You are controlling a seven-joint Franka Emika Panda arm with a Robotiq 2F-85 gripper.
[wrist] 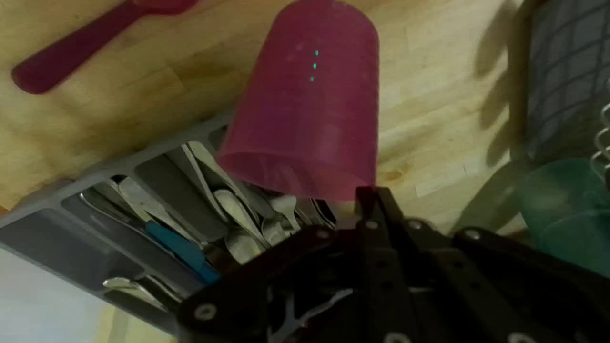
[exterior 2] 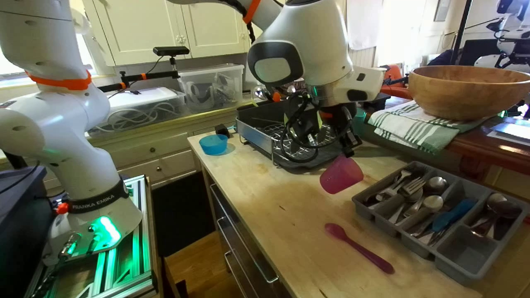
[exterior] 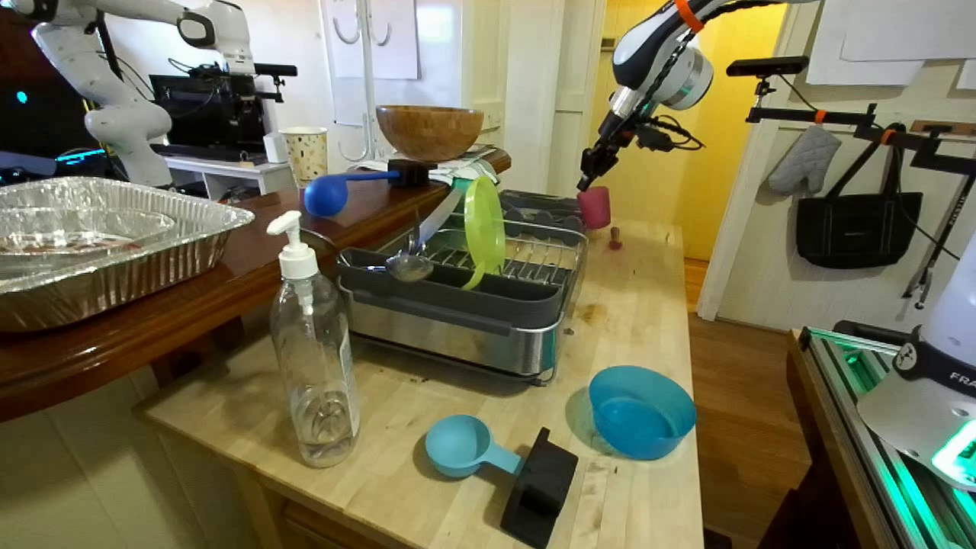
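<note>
A translucent pink cup (exterior 2: 341, 175) hangs above the wooden counter, tilted, with my gripper (exterior 2: 350, 151) shut on its rim. In the wrist view the thin wall of the cup (wrist: 303, 108) runs into the closed fingertips (wrist: 369, 200), and its open mouth faces toward the gripper. Exterior view 1 has the cup (exterior: 595, 207) clear of the counter, just below the gripper (exterior: 585, 184). Below it on the counter lies a dark pink spoon (exterior 2: 358, 247).
A grey cutlery tray (exterior 2: 449, 251) full of utensils sits close to the cup. The dish rack (exterior: 549, 352) stands on the other side, with a blue bowl (exterior: 643, 413) in front. Bare counter (exterior 2: 278, 213) lies along the front edge.
</note>
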